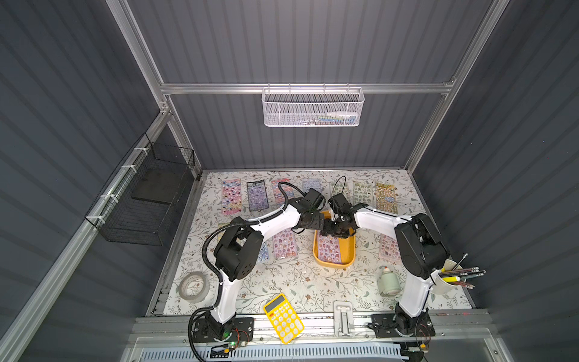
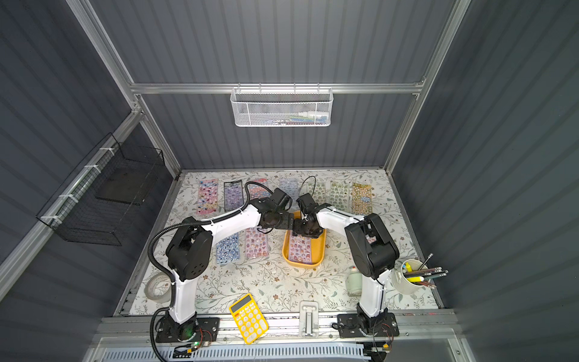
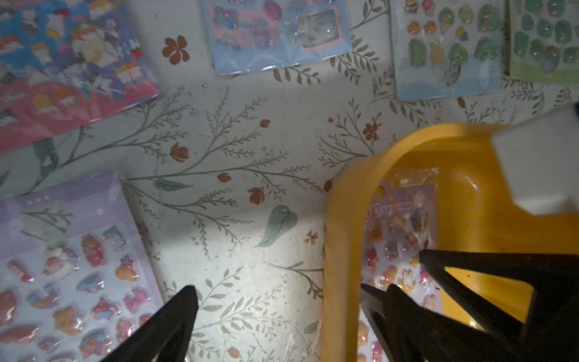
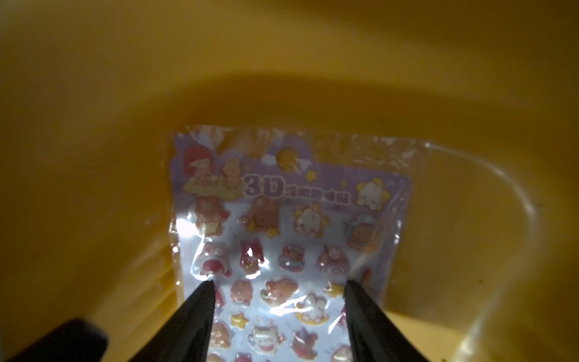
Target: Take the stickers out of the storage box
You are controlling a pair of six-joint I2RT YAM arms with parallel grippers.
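Note:
The yellow storage box [image 1: 315, 253] stands mid-table with a pink and lilac sticker sheet [image 4: 283, 241] inside, lying along its left side. My right gripper is inside the box, open over the sheet, with one finger to each side of its printed middle. I cannot tell whether the fingertips touch the sheet. My left gripper is part open at the box's left wall; the wall [image 3: 340, 259] runs between its fingers, the right one over the sheet. Both grippers are close together, and the arms hide the box's far end in the top views.
Several sticker sheets lie around the box, including one left of it [image 1: 284, 243] and others along the back [image 1: 231, 196]. A green bottle [image 1: 388, 282], a tape roll [image 1: 193, 286] and a yellow calculator [image 1: 283, 318] sit nearer the front. Table in front of the box is clear.

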